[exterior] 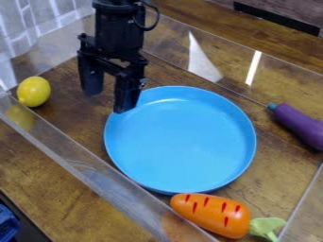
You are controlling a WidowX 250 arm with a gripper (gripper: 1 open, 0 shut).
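The black gripper (109, 80) hangs open at the upper left, just beside the upper left rim of a light blue plate (179, 142), its fingers apart with nothing seen between them. A yellow lemon (34, 90) lies on the wooden table at the far left, left of the gripper. A purple eggplant (297, 124) lies at the right, beyond the plate. An orange toy carrot (207, 214) with a green top lies at the lower right, below the plate.
Clear low walls surround the work area, one crossing diagonally along the lower left. A blue object (8, 226) shows at the bottom left corner. Bare wood (63, 151) lies left of the plate.
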